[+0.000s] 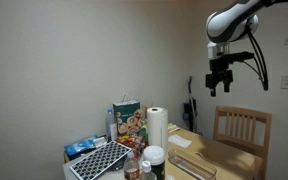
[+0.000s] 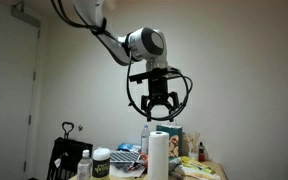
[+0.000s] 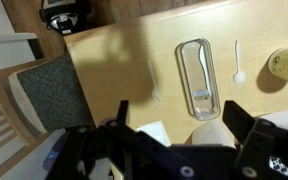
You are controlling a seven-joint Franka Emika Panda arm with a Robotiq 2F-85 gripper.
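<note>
High above the wooden table, my gripper (image 1: 220, 87) hangs pointing down, open and empty. In exterior view 2 the gripper (image 2: 160, 112) is above the paper towel roll (image 2: 158, 150) in the picture. From the wrist view, the gripper shows its dark fingers wide apart, with the table (image 3: 114, 60) far below. A clear rectangular tray (image 3: 199, 108) lies there with a pale, thin utensil inside it. A slim light utensil (image 3: 153, 75) rests left of the tray, and a white spoon (image 3: 238, 75) to its right.
A paper towel roll (image 1: 157, 128) stands upright by a dark perforated rack (image 1: 100, 160), a dark-labelled tub (image 1: 154, 160) and bottles. Behind them is a patterned bag (image 1: 130, 117). A wooden chair (image 1: 242, 125) is at the table's far end. White paper (image 3: 156, 131) lies near the tray.
</note>
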